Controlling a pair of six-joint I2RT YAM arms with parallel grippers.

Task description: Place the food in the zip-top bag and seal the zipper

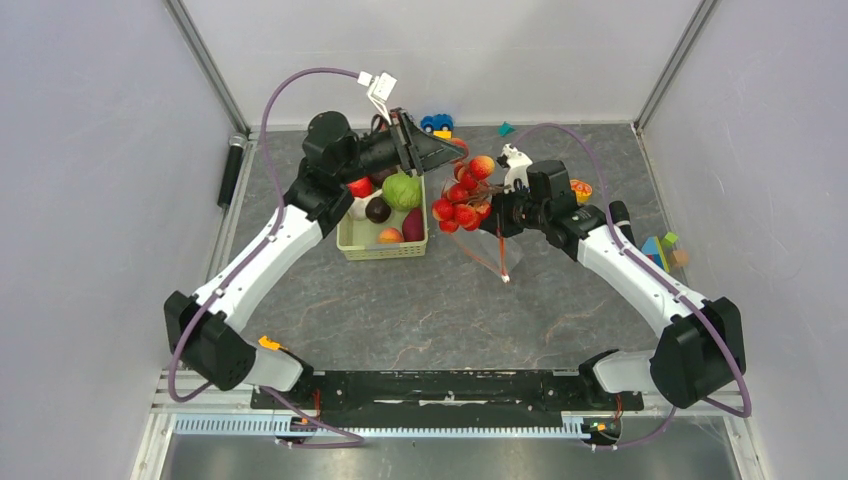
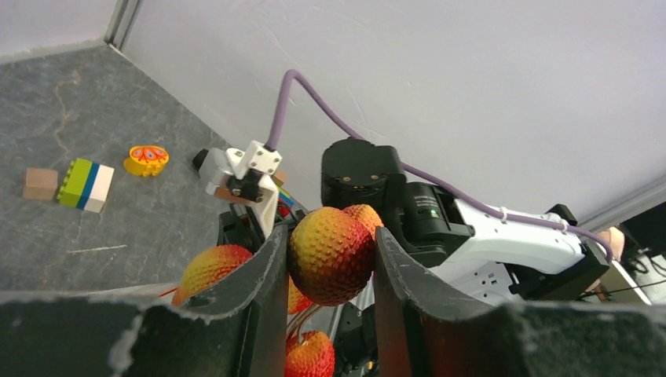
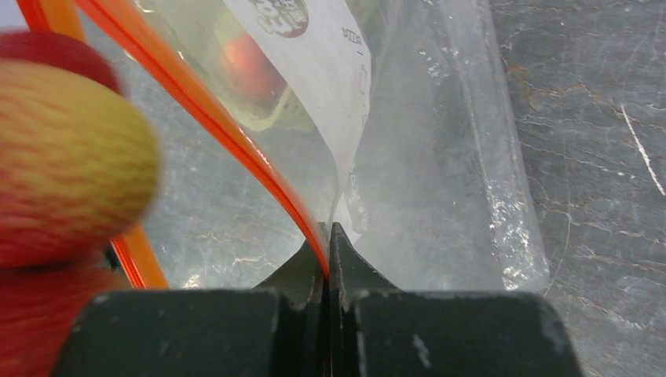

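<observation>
A bunch of red-orange lychee-like fruit [image 1: 460,210] hangs from my left gripper, which is shut on one fruit [image 2: 331,255]. The bunch is over the clear zip bag [image 3: 424,157] with an orange zipper [image 3: 204,102]. My right gripper is shut on the bag's edge by the zipper, holding it up; in the right wrist view the fruit looms close at the left, blurred. Whether any fruit is inside the bag I cannot tell.
A basket [image 1: 355,245] of cabbage, avocado and other produce stands left of the bag. Toys lie along the back and right edges. The front middle of the table is clear.
</observation>
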